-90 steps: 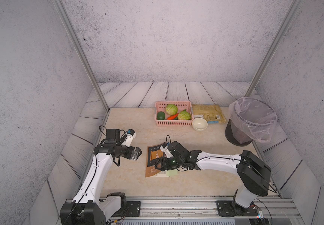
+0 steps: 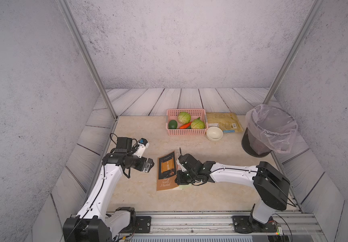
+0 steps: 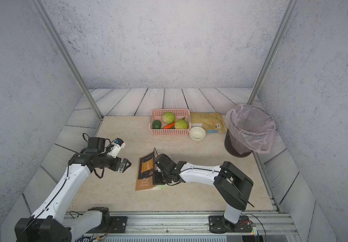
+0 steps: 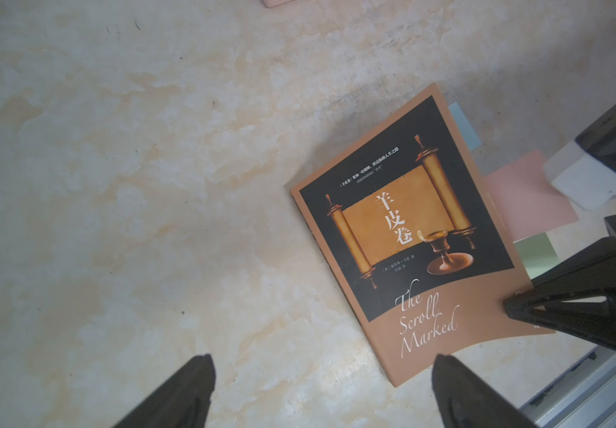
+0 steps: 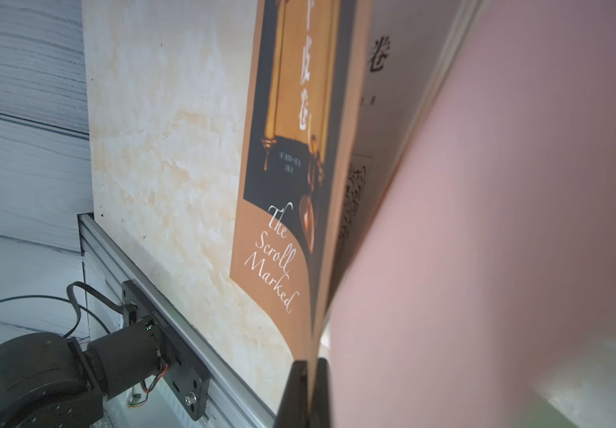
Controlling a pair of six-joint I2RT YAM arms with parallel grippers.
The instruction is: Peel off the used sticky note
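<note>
A brown-and-black book lies on the table between my arms, its cover lifted along the right edge. In the right wrist view my right gripper is shut on that cover edge, with a printed page showing beneath the cover. A large pink sticky note stands close on the right of that view; in the left wrist view the pink note juts from the book's right side. Blue and green notes stick out there too. My left gripper stands open, empty, left of the book.
At the back, a pink basket holds vegetables, beside a white bowl and a yellow package. A lined trash bin stands at the right edge. Bare table surrounds the book.
My right gripper has drawn back to the right and down, lowering the raised cover it holds toward the book's right edge. My left arm has moved only slightly.
</note>
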